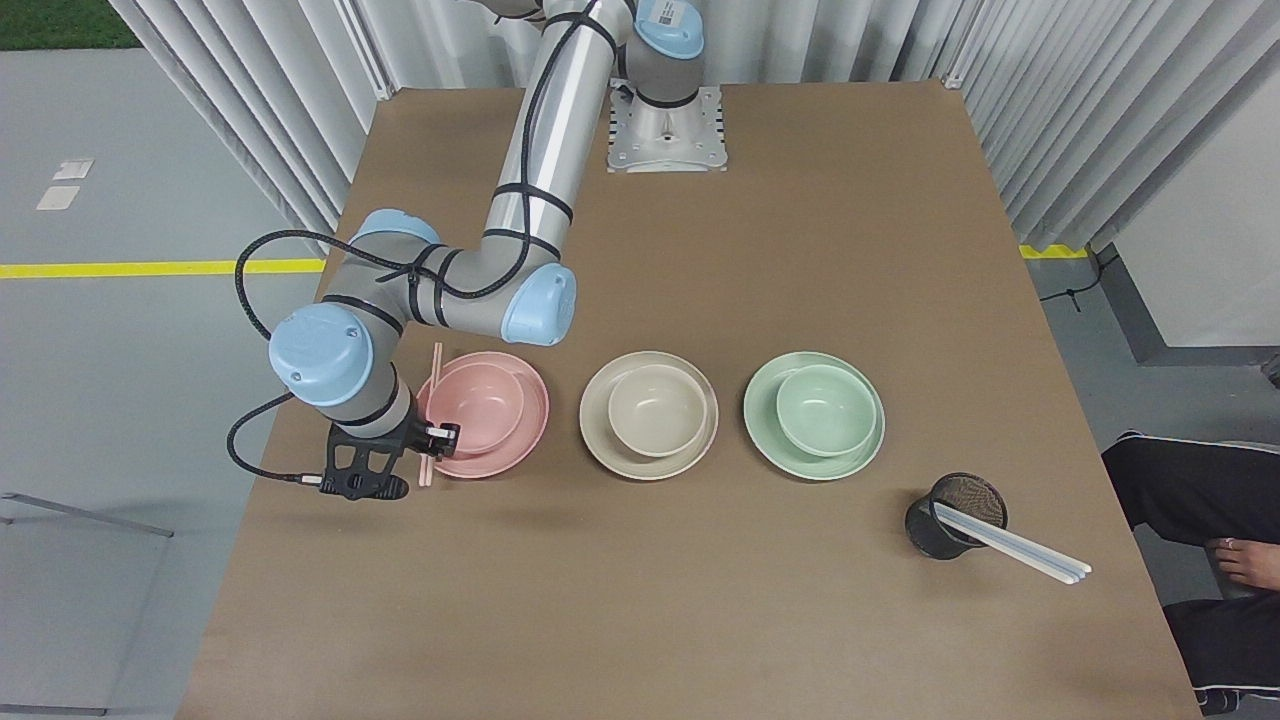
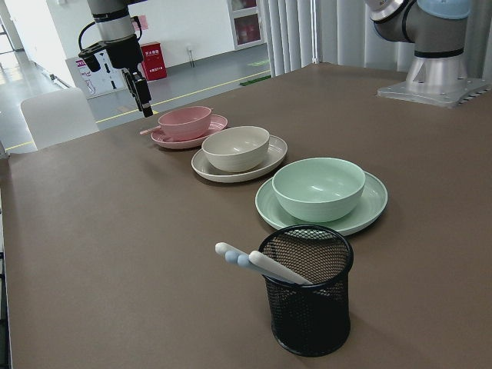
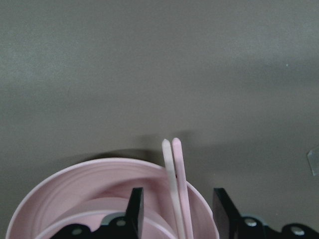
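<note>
My gripper hangs above the left edge of the pink plate [image 1: 510, 462], its fingers apart. Between and below them in the wrist view lie two pink chopsticks [image 3: 182, 184], resting on the plate's rim. A pink bowl [image 1: 474, 396] sits in the pink plate, partly hidden by the gripper in the front view. In the left view the gripper hangs above and beyond the pink set, pointing down.
A cream bowl [image 1: 657, 408] on its plate and a green bowl [image 1: 825, 408] on its plate stand to the right. A black mesh cup [image 2: 310, 323] with light chopsticks [image 1: 1020, 546] stands at front right. The table's front area is otherwise clear.
</note>
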